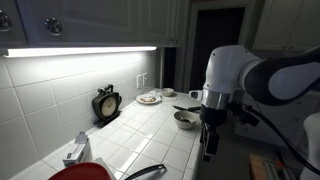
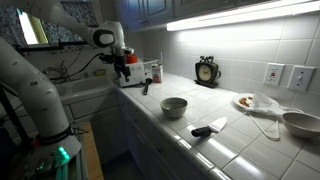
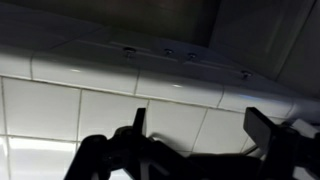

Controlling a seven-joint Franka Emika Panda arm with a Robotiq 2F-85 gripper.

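Observation:
My gripper hangs past the counter's front edge, pointing down, clear of the grey bowl. In exterior view 2 the gripper is small, at the far end of the counter near the red pan. Its two dark fingers stand wide apart in the wrist view, where the gripper is open with only white tile behind the gap. The grey bowl sits upright on the tiles; in exterior view 1 the bowl stands just left of the arm.
Farther along lie a dark-handled knife, a plate with food and another bowl. A black clock leans by the backsplash. A toaster stands near the red pan. The middle tiles are mostly clear.

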